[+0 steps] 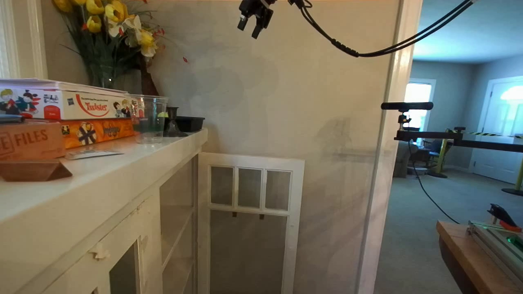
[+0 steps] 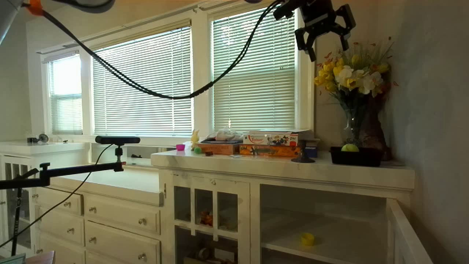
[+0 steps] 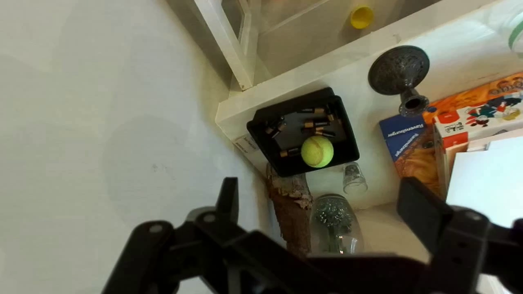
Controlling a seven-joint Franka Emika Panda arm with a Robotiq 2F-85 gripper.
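Observation:
High above the cabinet top, my gripper hangs open with its fingers wide apart and nothing between them. In the wrist view its two fingers flank a black tray that lies farther off, below. A yellow-green tennis ball rests in that tray among several small batteries. The tray sits at the wall end of the white cabinet top. On the shelf inside the cabinet stands a yellow cup.
A dark metal candlestick stands beside the tray. Behind the tray are a glass vase of flowers and a bark-like piece. Stacked game boxes occupy the top farther along. An open cabinet door stands out near the wall.

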